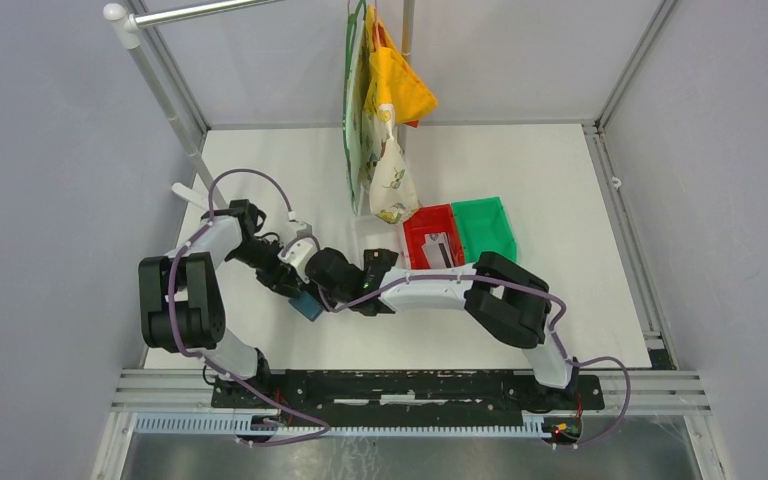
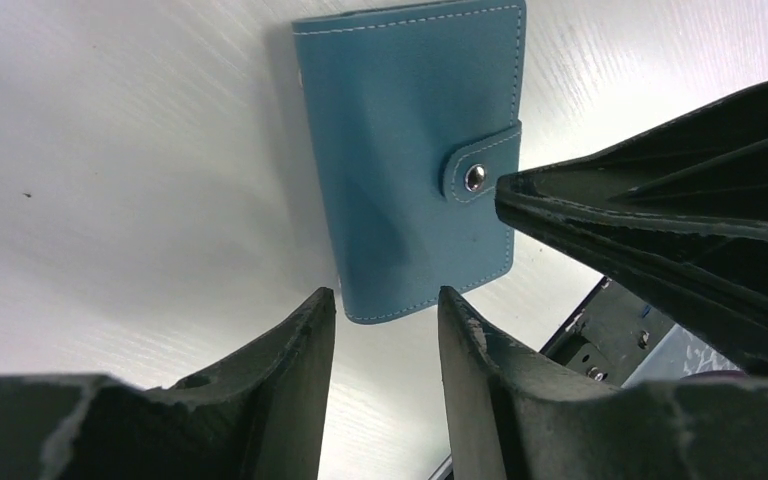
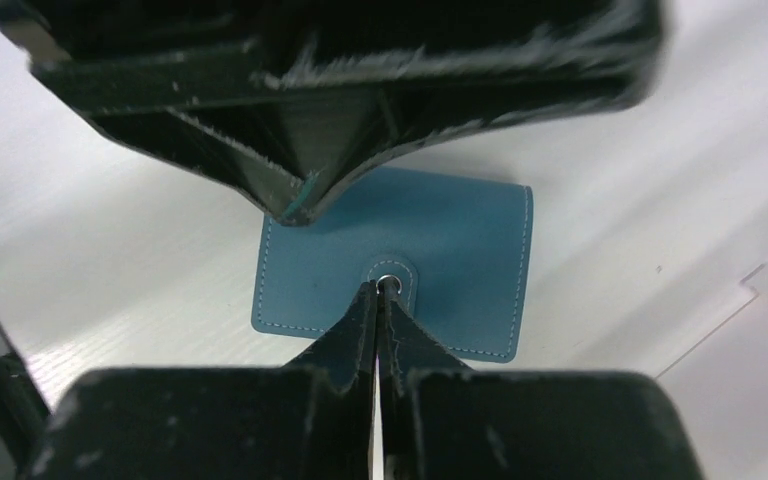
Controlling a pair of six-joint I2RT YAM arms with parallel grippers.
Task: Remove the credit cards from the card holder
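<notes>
The blue card holder (image 1: pixel 307 306) lies closed on the table, its snap strap (image 2: pixel 480 168) across one edge and the metal stud visible in the left wrist view. No card shows outside it. My left gripper stands open near a corner of the holder, nothing held between its fingers. Right at the strap, in the right wrist view, my right gripper is shut with nothing between its fingertips; they hide part of the strap. The holder (image 3: pixel 440 250) is outside those fingers. The right gripper's dark fingers (image 2: pixel 650 205) also reach over the holder's edge in the left wrist view.
A red bin (image 1: pixel 415 222) with pale items inside and a green bin (image 1: pixel 487 230) stand right of centre. Cloth bags (image 1: pixel 393 180) hang from a rail. Both arms crowd closely around the holder; the table's right side is otherwise clear.
</notes>
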